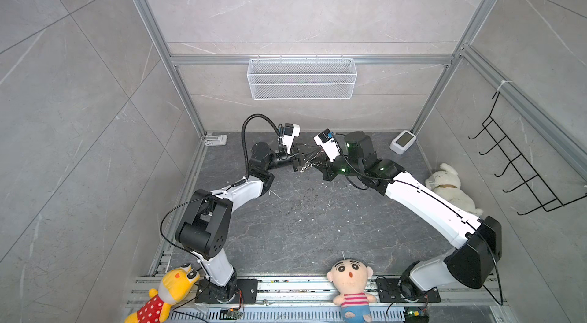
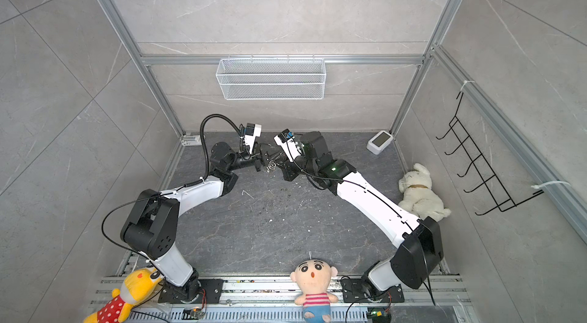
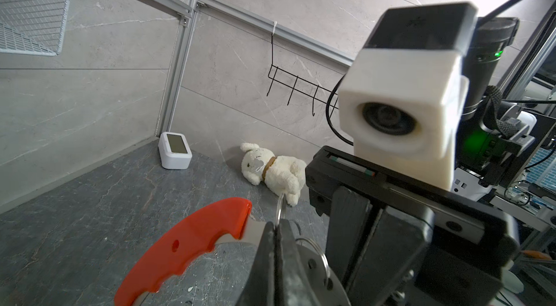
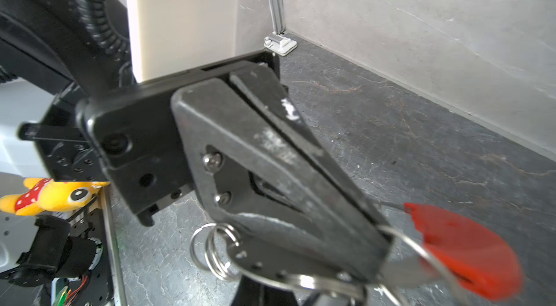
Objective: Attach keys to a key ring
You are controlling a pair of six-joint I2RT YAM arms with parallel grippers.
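My left gripper [image 1: 299,159] and right gripper [image 1: 315,161] meet in mid-air above the middle of the floor. Metal rings [image 4: 217,251] hang by the fingertips in the right wrist view, with a red-handled metal piece close behind. In the left wrist view my left fingers [image 3: 263,280] are shut, with a thin ring at their tips. My right gripper is shut too; its tips are largely hidden, so which gripper bears which piece is unclear.
A white plush toy [image 1: 455,191] and white device [image 1: 403,142] sit at the right. A wire basket [image 1: 301,90] and hook rack [image 1: 519,179] hang on walls. Two dolls lie at the front edge. The floor ahead is clear.
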